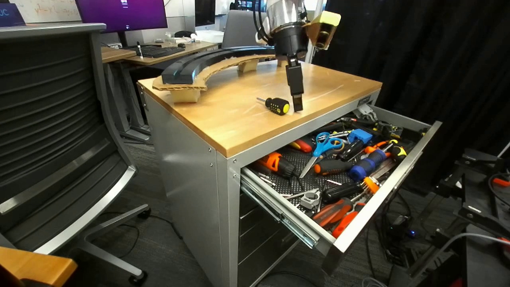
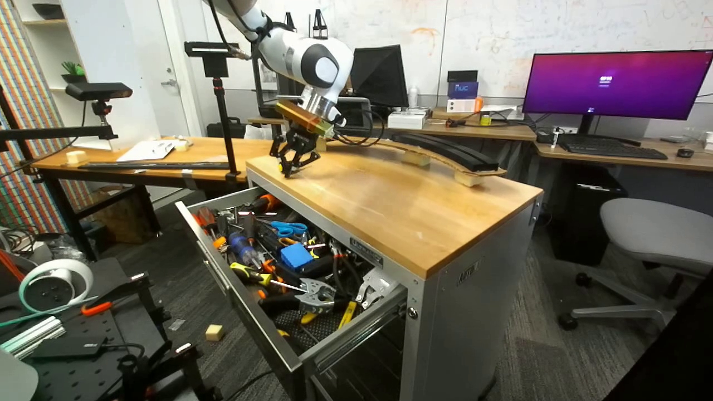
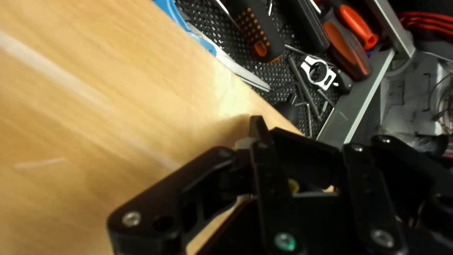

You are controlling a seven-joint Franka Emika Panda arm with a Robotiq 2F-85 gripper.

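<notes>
A stubby black screwdriver with yellow dots and a yellow end cap lies on the wooden cabinet top, its short shaft pointing left. Just right of its handle, in exterior view 1, my gripper is low over the top near the front edge. In the wrist view the fingertips of my gripper come together with nothing held between them. A small yellow patch shows farther back among the dark linkages; the rest of the screwdriver is hidden there. In exterior view 2 my gripper covers most of it.
An open drawer full of tools juts out below the front edge, with blue scissors near the cabinet. A black curved piece on cardboard stands along the back of the top. Much of the wooden surface is bare.
</notes>
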